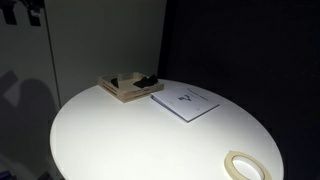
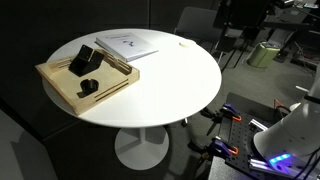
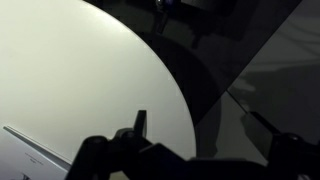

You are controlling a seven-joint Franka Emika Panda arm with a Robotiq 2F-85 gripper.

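My gripper is open, its two fingers wide apart with nothing between them. In the wrist view it hangs above the rounded edge of the white table, with dark floor beyond. Exterior view 1 shows the gripper [image 1: 21, 17] high at the upper left, well clear of the table. A wooden tray [image 2: 112, 93] sits on the table, holding a black angular block [image 2: 92, 62] and a smaller black piece [image 2: 89, 87]. Beside it lies a flat white booklet [image 1: 185, 101] with dark print. A pale tape ring [image 1: 230, 166] rests near the opposite edge.
Much of the round white table [image 1: 140, 140] is bare between tray, booklet and ring. It stands on a central pedestal [image 2: 142, 145]. The robot's base [image 2: 245, 140] is to the right in exterior view 2, with dark floor between.
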